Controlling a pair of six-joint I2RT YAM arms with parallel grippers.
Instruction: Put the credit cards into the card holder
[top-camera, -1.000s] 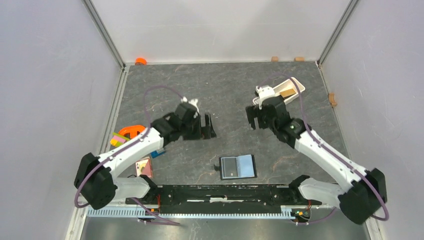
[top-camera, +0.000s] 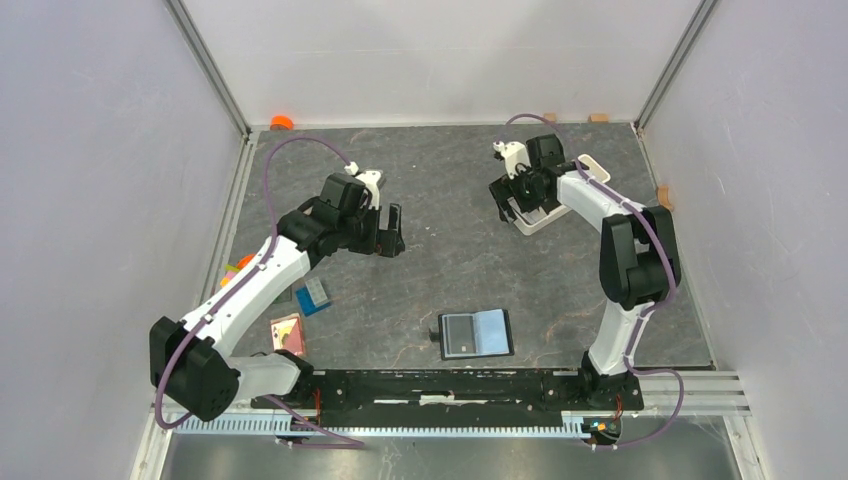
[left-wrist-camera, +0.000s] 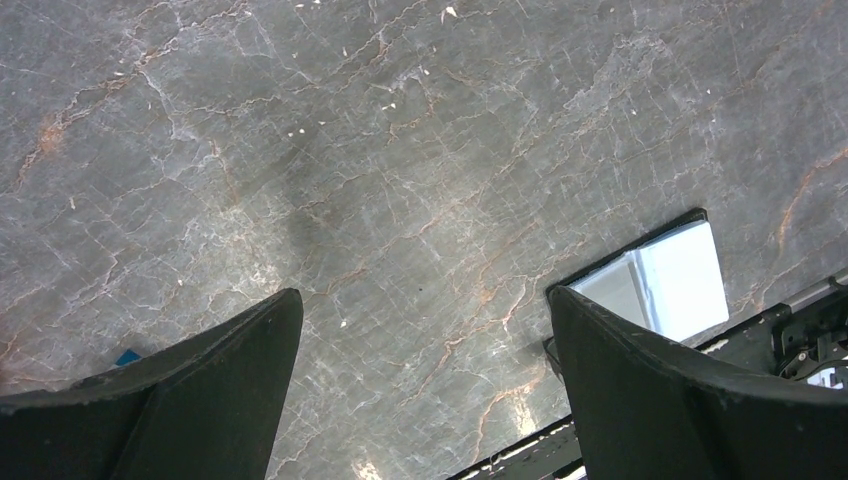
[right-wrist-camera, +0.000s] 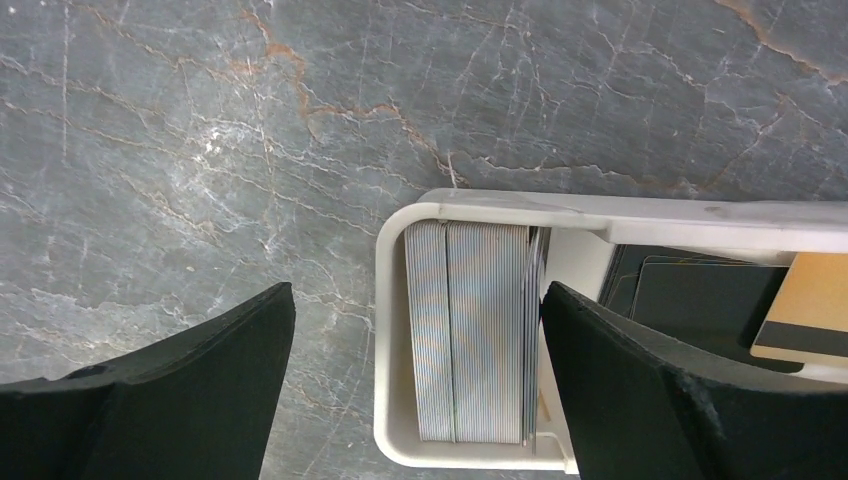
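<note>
A row of cards (right-wrist-camera: 486, 330) stands on edge at one end of the white tray (right-wrist-camera: 385, 340). My right gripper is open above that end. Its left finger is outside the tray wall, and its right finger covers part of the row's right edge; whether it touches cannot be told. Black cards (right-wrist-camera: 700, 305) and an orange card (right-wrist-camera: 810, 300) lie flat farther along the tray. Open near the table's front edge is the card holder (top-camera: 475, 333), with a clear sleeve and a pale blue page. Over the left-centre table hangs my left gripper (top-camera: 390, 232), open and empty.
At the left lie a blue box (top-camera: 313, 296) and a red box (top-camera: 288, 334), with colourful toys (top-camera: 230, 278) partly behind the left arm. An orange piece (top-camera: 282, 122) sits at the back left. Mid-table is bare.
My right gripper has gone back and over the tray, its arm swinging inward. The left gripper has shifted left and slightly back. Holder and tray look unmoved.
</note>
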